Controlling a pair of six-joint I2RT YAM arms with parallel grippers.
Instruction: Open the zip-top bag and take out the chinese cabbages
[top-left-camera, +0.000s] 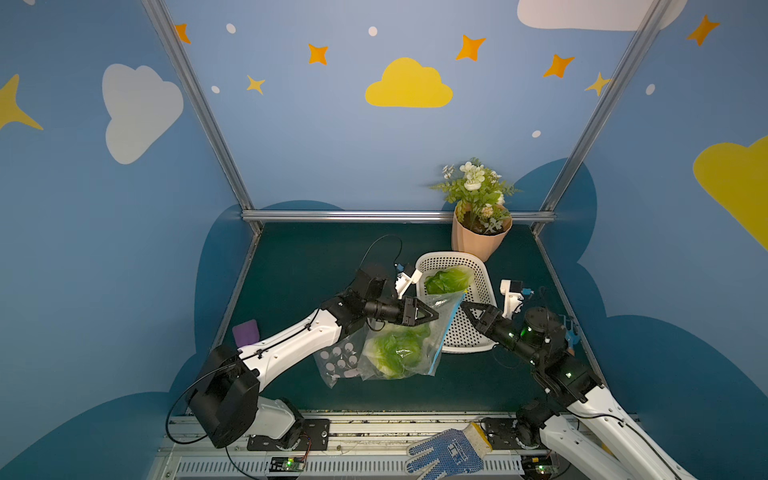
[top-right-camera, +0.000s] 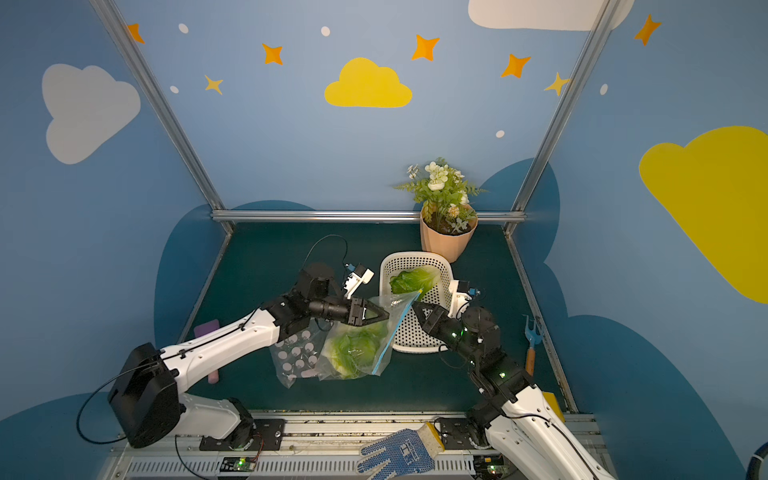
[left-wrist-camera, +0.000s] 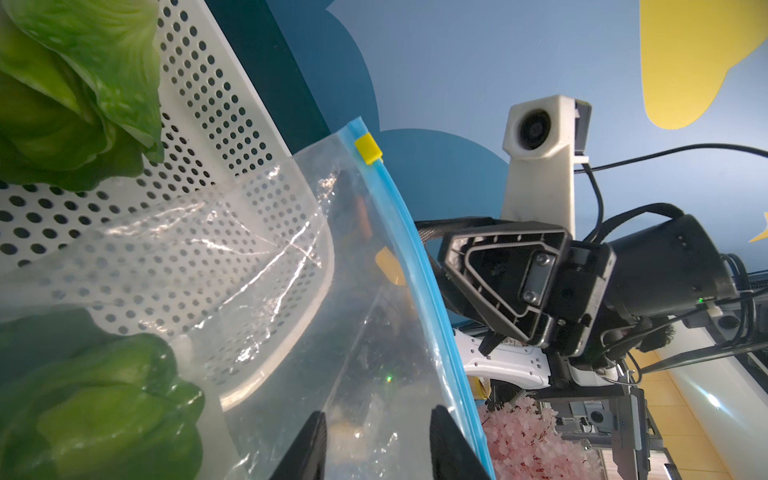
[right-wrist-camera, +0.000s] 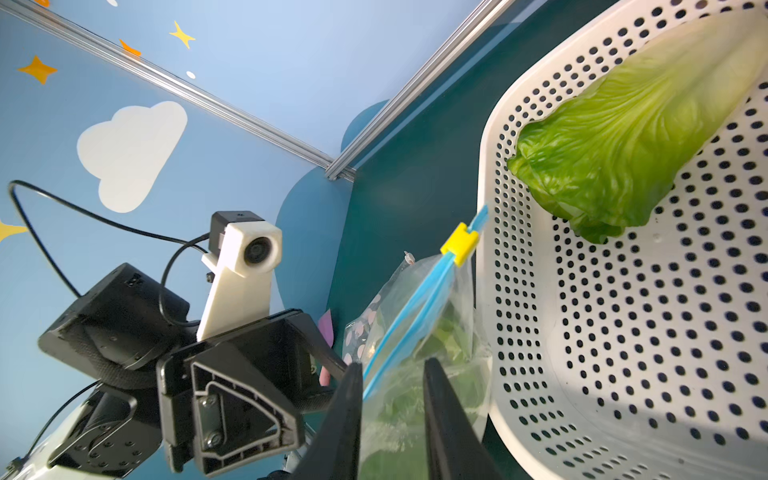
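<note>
A clear zip-top bag (top-left-camera: 441, 336) with a blue zip edge lies at mid-table, a leafy green cabbage (top-left-camera: 396, 352) inside it. Its yellow slider (right-wrist-camera: 460, 244) sits at the far end, and the two blue strips stand slightly apart in the right wrist view. Another cabbage (right-wrist-camera: 640, 128) lies loose in the white basket (top-left-camera: 480, 340). My left gripper is part open at the bag's upper film, near the zip. Facing it across the zip edge, my right gripper is part open too; whether film lies between its fingers is unclear.
The basket stands right behind and beside the bag's mouth. A potted plant (top-left-camera: 482, 232) is at the back. Under the bag's left side lies a spotted sheet (top-left-camera: 340, 361); a purple object (top-left-camera: 245, 333) rests farther left. A glove (top-left-camera: 448, 454) lies on the front rail.
</note>
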